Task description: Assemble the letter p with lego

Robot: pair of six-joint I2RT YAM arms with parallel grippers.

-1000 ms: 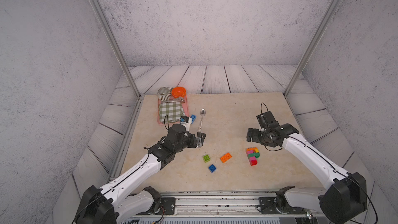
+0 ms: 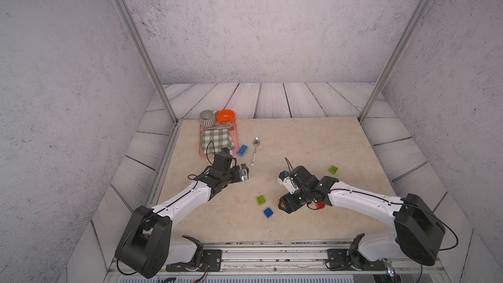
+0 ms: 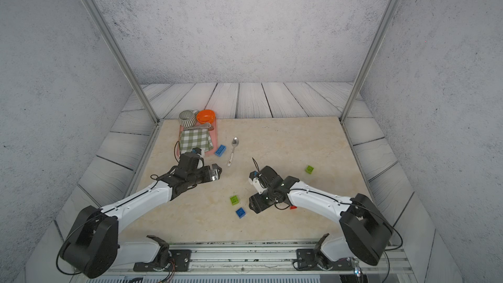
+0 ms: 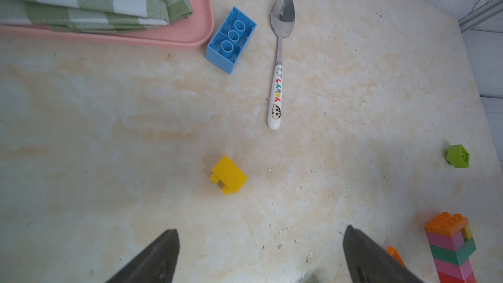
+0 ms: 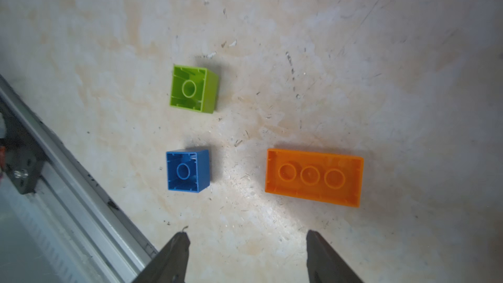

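Observation:
My right gripper hangs open over a long orange brick [image 5: 314, 194], which lies studs-down, with a blue cube brick [image 5: 188, 173] and a lime brick [image 5: 193, 89] to its left in the right wrist view. My left gripper is open above a small yellow brick [image 4: 228, 173], with a light blue brick [image 4: 230, 39] beyond it. A stacked build [image 4: 445, 243] of orange, pink, green, red and yellow bricks stands at the right in the left wrist view; in the top views my right arm mostly hides it.
A pink tray [image 3: 213, 144] with checked cloth, mug and orange bowl is at the back left, a spoon [image 2: 254, 152] beside it. Another lime brick [image 2: 333, 169] lies at the right. The back right of the table is clear.
My right gripper has swung left and toward the front, now over the orange brick and covering it in the top left view. My left gripper has shifted slightly back and left.

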